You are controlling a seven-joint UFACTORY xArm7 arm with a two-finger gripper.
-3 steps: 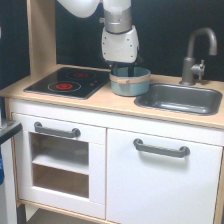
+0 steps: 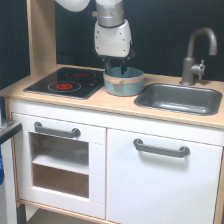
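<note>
A light blue pot [image 2: 124,86] stands on the wooden counter between the black cooktop [image 2: 64,84] and the grey sink. My gripper [image 2: 120,68] points down from above at the pot's back part, its dark fingers partly inside or behind the rim. Whether they are open or shut is hard to tell.
The sink [image 2: 178,100] with its curved faucet [image 2: 192,60] fills the right of the counter. Below are white cabinet doors [image 2: 160,185] with grey handles. A wooden post stands at the upper left.
The arm and gripper have shifted slightly, a little to the left at the pot. The pot has moved a little to the left.
</note>
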